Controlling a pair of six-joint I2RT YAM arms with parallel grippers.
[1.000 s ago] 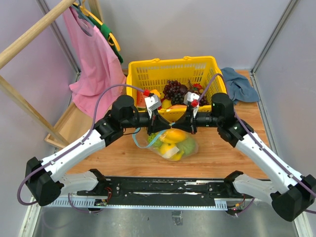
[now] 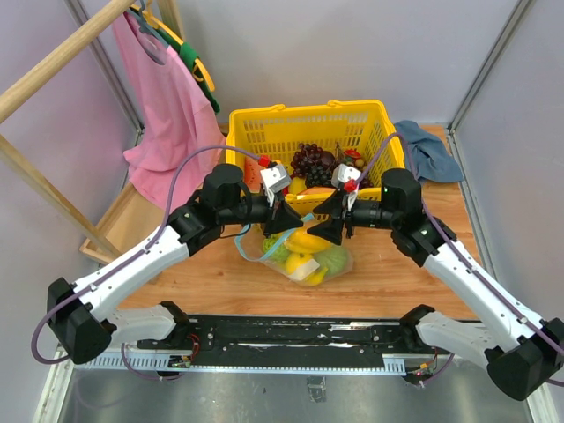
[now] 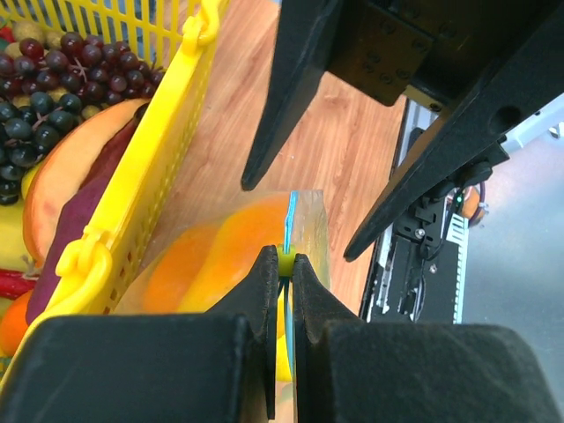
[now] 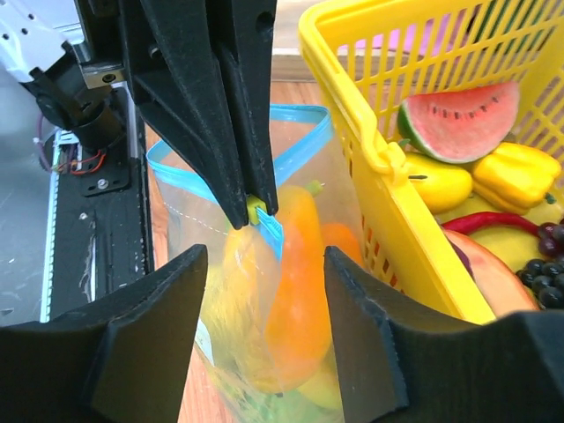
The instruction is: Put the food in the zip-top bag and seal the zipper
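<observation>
A clear zip bag (image 2: 313, 264) with yellow and green food inside stands on the wooden table before the basket. Its blue zipper track runs along the top; a small yellow-green slider (image 4: 254, 208) sits on it. My left gripper is shut on the slider and the bag's zipper edge, as both wrist views show. Just to its right, my right gripper stands open around the bag's top corner, fingers apart, with the blue track between them but not gripped.
The yellow basket (image 2: 264, 123) of fruit and vegetables stands directly behind the bag. A blue-grey cloth (image 2: 427, 154) lies right of it. A pink garment (image 2: 159, 115) hangs at the left. Bare table lies at the front right.
My right gripper has opened and backed slightly to the right, still near the bag's top and the left gripper. The left arm and bag look nearly unchanged.
</observation>
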